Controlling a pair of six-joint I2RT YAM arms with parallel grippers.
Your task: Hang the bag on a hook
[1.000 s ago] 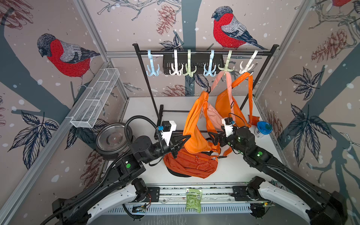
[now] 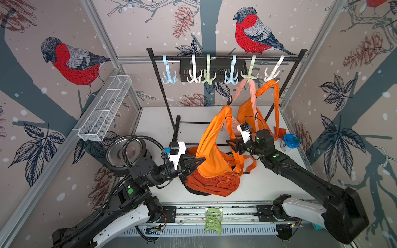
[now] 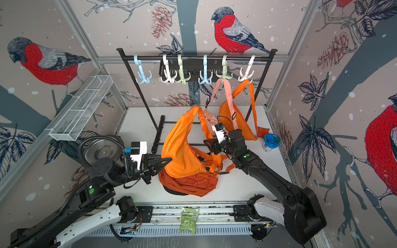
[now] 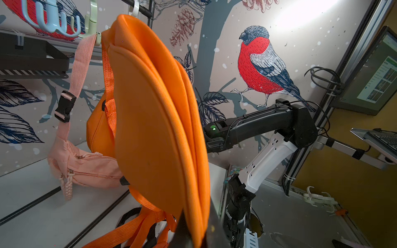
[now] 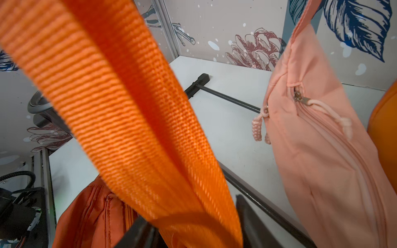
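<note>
A bright orange bag [image 2: 211, 153] is held up above the table, its lower end by my left gripper [image 2: 202, 160], which is shut on its fabric. In the left wrist view, the bag [image 4: 153, 119] fills the middle as a folded panel. My right gripper [image 2: 234, 144] is at the bag's right side, partly open. The right wrist view has the orange strap [image 5: 136, 136] running down between its blurred fingers. Above, the rack carries several hooks; the middle blue hook [image 2: 231, 74] and the left green hook [image 2: 208, 74] are empty.
A pink bag [image 5: 326, 165] hangs from the right green hook [image 2: 249, 72], and another orange bag [image 3: 231, 119] from the right white hook [image 2: 273, 74]. A dark orange bag [image 2: 215, 184] lies beneath the held one. A pot [image 2: 120, 155] stands left.
Over the last second my left gripper has moved left and toward the front with the bag's lower end. My right gripper has shifted left and up.
</note>
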